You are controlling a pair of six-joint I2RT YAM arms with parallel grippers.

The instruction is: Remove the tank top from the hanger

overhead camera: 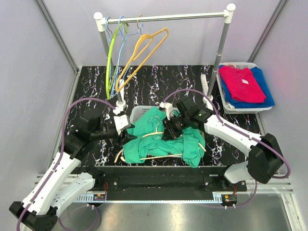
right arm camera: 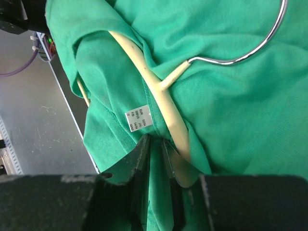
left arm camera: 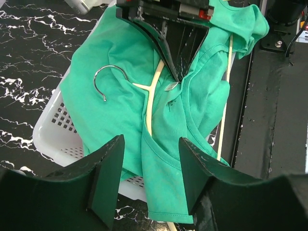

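Note:
A green tank top (overhead camera: 166, 147) lies bunched over a light basket, on a pale wooden hanger (right arm camera: 159, 89) with a metal hook (left arm camera: 110, 67). The hanger's bar crosses the top; a white label (right arm camera: 138, 118) shows beside it. My right gripper is over the cloth next to the bar, its fingers a narrow gap apart. Green fabric shows between them; whether it is pinched cannot be seen. My left gripper stands open above the left end of the tank top, with a wide gap between its fingers and fabric visible beyond.
The light basket (left arm camera: 55, 139) sits under the tank top. A rack (overhead camera: 166, 18) with coloured hangers (overhead camera: 130, 62) stands behind. At the back right, a white basket (overhead camera: 231, 108) holds folded red and blue clothes.

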